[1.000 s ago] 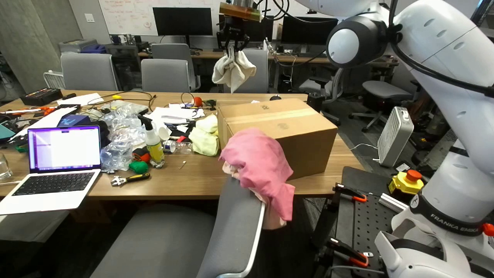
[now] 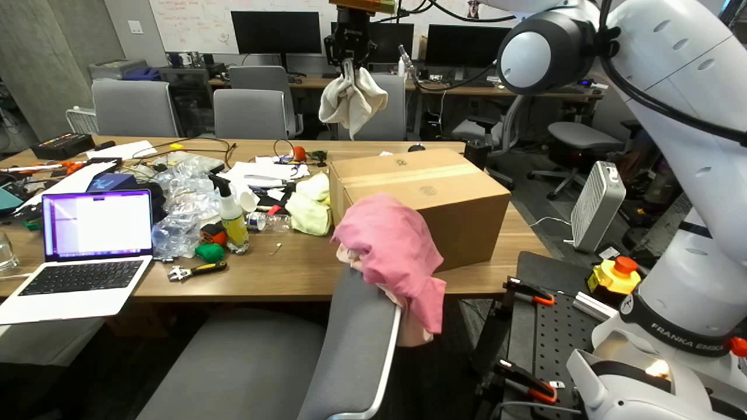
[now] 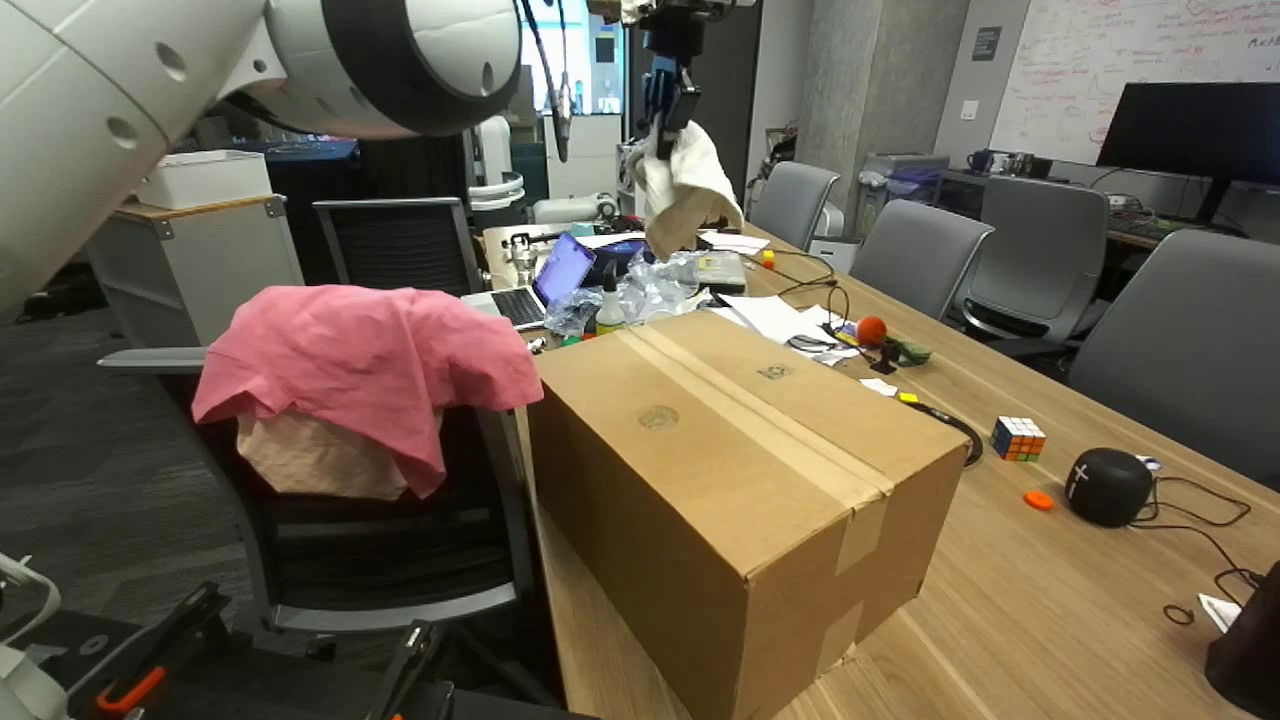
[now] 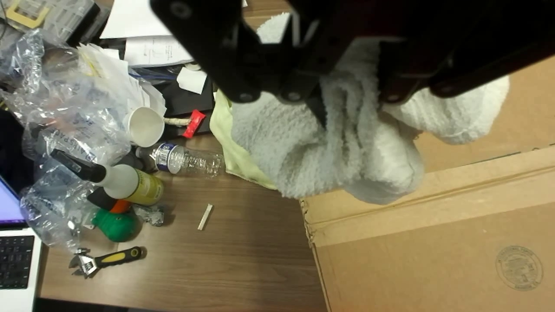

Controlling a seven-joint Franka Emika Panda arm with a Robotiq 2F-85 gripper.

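Observation:
A cream-white towel (image 2: 352, 104) hangs bunched from my gripper (image 2: 348, 64), which is shut on its upper part, high over the table. In exterior view 2 the same towel (image 3: 690, 192) dangles in the air, clear of the box. The wrist view has its fluffy folds (image 4: 343, 140) pinched between dark fingers, with loose parts drooping on both sides. Beneath and to one side lies a closed cardboard box (image 2: 420, 182). A pink cloth (image 2: 393, 245) drapes over the backrest of the near grey chair (image 2: 350, 336), with a beige cloth showing under it.
Left of the box, a pale yellow cloth (image 2: 311, 204), a spray bottle (image 2: 233, 218), crumpled plastic wrap (image 2: 183, 203), a wrench (image 2: 197, 270) and a laptop (image 2: 84, 245) crowd the table. Bare tabletop (image 2: 294, 273) shows along the front edge.
The gripper and arm have shifted slightly, with the gripper tilting a little. The towel stays held at nearly the same place; table objects and the pink cloth have not moved.

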